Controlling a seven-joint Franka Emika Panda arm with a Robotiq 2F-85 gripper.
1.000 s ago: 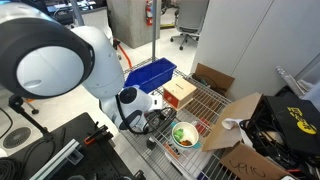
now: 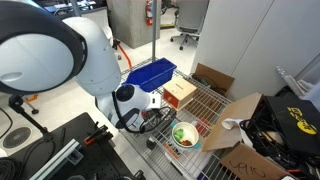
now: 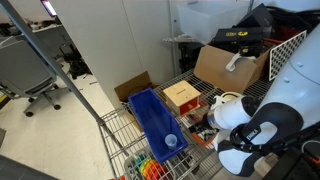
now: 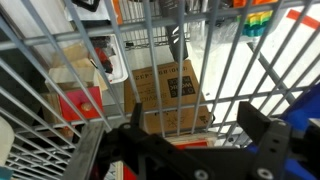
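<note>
My gripper hangs over the wire rack [image 4: 205, 102], its dark fingers [image 4: 130, 138] apart along the bottom of the wrist view. Nothing shows between them but bars and a brown cardboard piece [image 4: 168, 88] lying below the rack. In exterior view 1 a pale bowl [image 2: 185, 134] with colourful contents stands to the right of the gripper. A small closed wooden box [image 2: 179, 93] sits behind it. The blue tray [image 3: 150, 112] is on the rack, with a clear cup [image 3: 170, 141] seen against its near end in exterior view 2.
A large open cardboard box [image 2: 244, 158] and a black case [image 2: 293, 124] crowd the right side. Colourful items [image 3: 150, 168] show near the tray. Some bare rack [image 2: 212, 103] lies between the small box and the large one.
My wrist and gripper have shifted and turned very slightly. The bowl, boxes and tray stay where they were.
</note>
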